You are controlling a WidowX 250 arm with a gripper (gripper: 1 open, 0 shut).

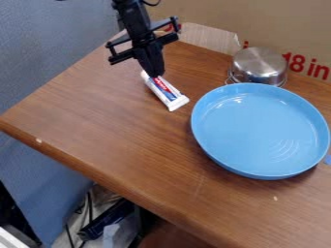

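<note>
My black gripper [150,68] hangs over the back middle of the wooden table, just above the upper end of a white toothpaste tube [165,91] with red and blue print. The tube lies slanted on the table. Whether the fingertips are open or shut, or touch the tube, is too small to tell.
A large blue plate [258,131] lies to the right of the tube, with a steel pot [257,66] behind it. A cardboard box [292,24] stands at the back. The table's left and front-left area is clear, ending at an edge above cables and clutter.
</note>
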